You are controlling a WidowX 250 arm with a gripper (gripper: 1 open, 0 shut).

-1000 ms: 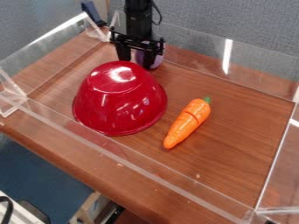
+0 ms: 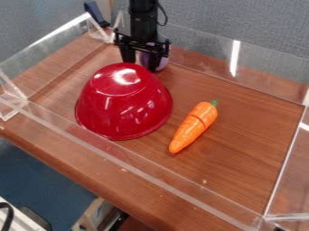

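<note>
A red bowl (image 2: 123,104) lies upside down on the wooden table, left of centre. An orange toy carrot (image 2: 193,126) with a green tip lies to its right. My black gripper (image 2: 141,56) is low at the back, just behind the bowl, in front of or around a pale purple object (image 2: 161,58) that it partly hides. I cannot make out whether its fingers are open or shut.
Clear plastic walls (image 2: 234,58) edge the wooden table (image 2: 241,162). The right and front parts of the table are clear. A blue floor area shows beyond the front left edge.
</note>
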